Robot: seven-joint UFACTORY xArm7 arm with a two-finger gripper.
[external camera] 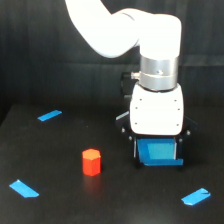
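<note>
A blue, box-like thing [158, 153] rests on the dark table, right of the middle, its upper part hidden by my gripper. My gripper [156, 155] points down there, with its thin dark fingers spread to the left and right of the blue thing in this view. Its fingers are open. I cannot tell whether the fingers touch the blue thing or stand in front of it. To the left, apart from the gripper, a red block [91, 162] sits by itself.
Flat strips of blue tape mark the table: one at the back left [50, 115], one at the front left [24, 188], one at the front right [196, 197]. Bare dark surface surrounds the red block. A black curtain [50, 50] hangs behind.
</note>
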